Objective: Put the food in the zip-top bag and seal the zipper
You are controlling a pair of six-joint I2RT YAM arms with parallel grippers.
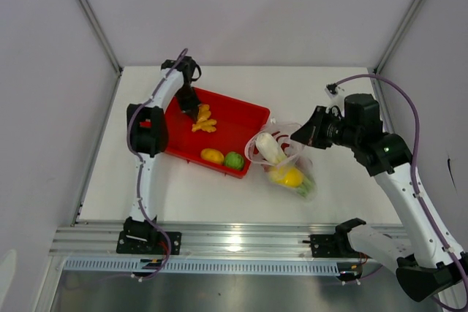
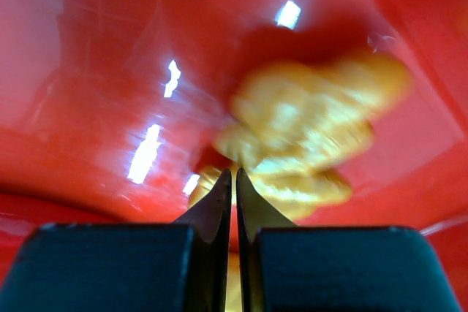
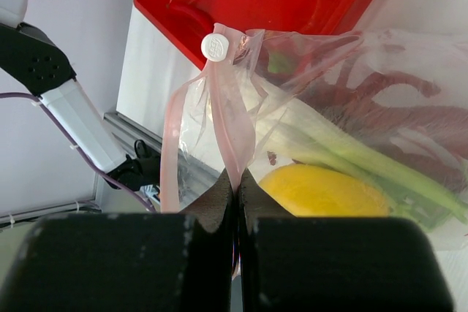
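In the red tray lies the lumpy yellow ginger, seen close and blurred in the left wrist view. My left gripper is shut, its tips touching each other with nothing between them; the ginger lies outside, just past and beside the tips. The clear zip top bag (image 3: 365,107) holds a white-and-green leek-like vegetable (image 3: 314,133) and a yellow food (image 3: 322,191). My right gripper is shut on the bag's pinkish rim, below the white slider (image 3: 214,47). The bag's mouth gapes in the top view.
The red tray (image 1: 238,118) also holds a yellow food (image 1: 212,156) and a round green food (image 1: 234,161) near its front edge. A red pepper (image 3: 191,16) curves along the tray's side. White table (image 1: 205,202) is clear in front.
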